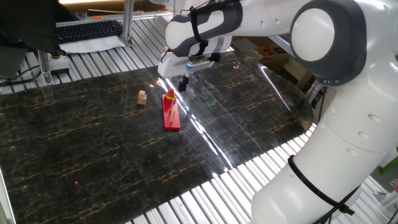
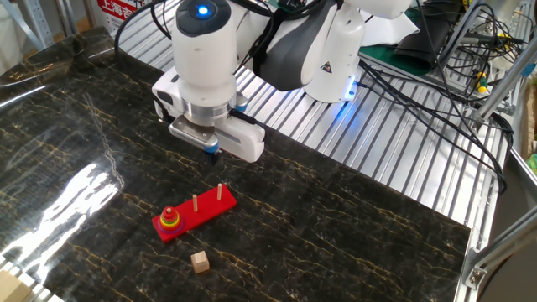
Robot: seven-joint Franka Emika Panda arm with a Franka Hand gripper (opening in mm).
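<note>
A red board (image 1: pixel 171 118) lies on the dark table and carries upright pegs (image 2: pixel 195 203). Coloured rings (image 2: pixel 170 220) are stacked on the peg at one end, a red one topmost. Beside the board sits a small pale wooden piece (image 1: pixel 142 98), which looks like blocks close together. My gripper (image 1: pixel 183 84) hangs above the table, close to the ring stack in the first exterior view but apart from it. From the other side, the gripper (image 2: pixel 215 157) shows only a dark fingertip below its white body, clear of the board. Whether its fingers are parted cannot be made out.
The marble-patterned tabletop (image 1: pixel 81 149) is mostly bare around the board. A keyboard (image 1: pixel 89 30) and paper lie beyond its far edge. Slatted metal (image 2: pixel 403 159) borders the table, with loose cables on it near the robot's base.
</note>
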